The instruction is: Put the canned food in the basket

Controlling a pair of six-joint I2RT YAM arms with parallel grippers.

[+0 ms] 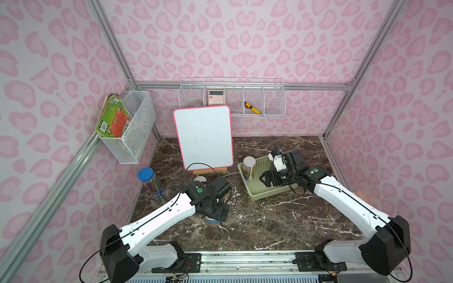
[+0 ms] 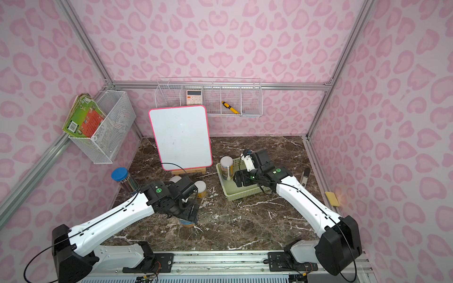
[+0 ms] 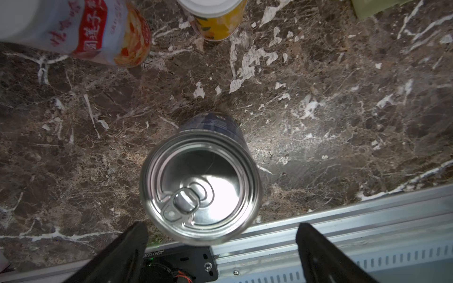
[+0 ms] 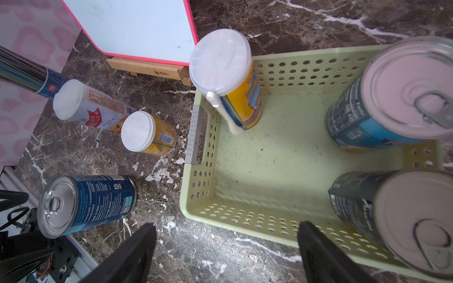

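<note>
A blue-labelled can (image 3: 200,184) with a pull-tab stands on the marble table, between the open fingers of my left gripper (image 1: 217,214), which hangs just over it. My right gripper (image 2: 240,178) is open above the green basket (image 4: 283,155). Inside the basket stand two large cans (image 4: 391,94) and a yellow container with a white lid (image 4: 226,89). A small yellow lidded jar (image 4: 148,134) and a taller white-lidded container (image 4: 89,106) stand left of the basket.
A whiteboard (image 1: 203,136) on a wooden stand is at the back. A blue-lidded tube (image 1: 151,181) stands at the left. Wire shelves (image 1: 264,99) hang on the walls. The front right of the table is clear.
</note>
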